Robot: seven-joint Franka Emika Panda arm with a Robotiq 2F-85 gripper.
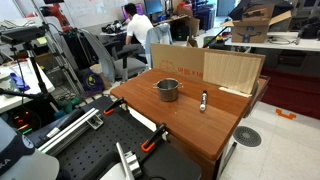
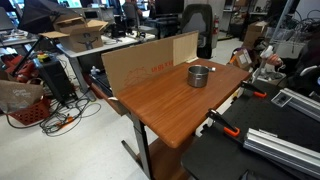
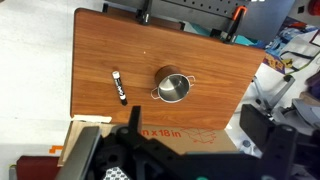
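Observation:
A metal pot with two side handles stands on the wooden table; the exterior views show the pot (image 1: 167,91) (image 2: 198,76) upright, and from above the wrist view looks into the pot (image 3: 170,86). To one side of it lies a dark marker-like stick (image 1: 203,101) with pale ends; the wrist view shows this stick (image 3: 120,87) apart from the pot. My gripper is open above the table, its dark fingers (image 3: 132,128) far apart at the lower edge of the wrist view. Nothing sits between them. Neither exterior view shows the gripper clearly.
A cardboard panel (image 1: 190,62) stands along the table's far edge. Bare wood (image 2: 165,107) surrounds the pot. The dark robot base bench (image 1: 95,150) with metal rails and orange-marked clamps adjoins the table. A person (image 1: 139,25) sits in the background.

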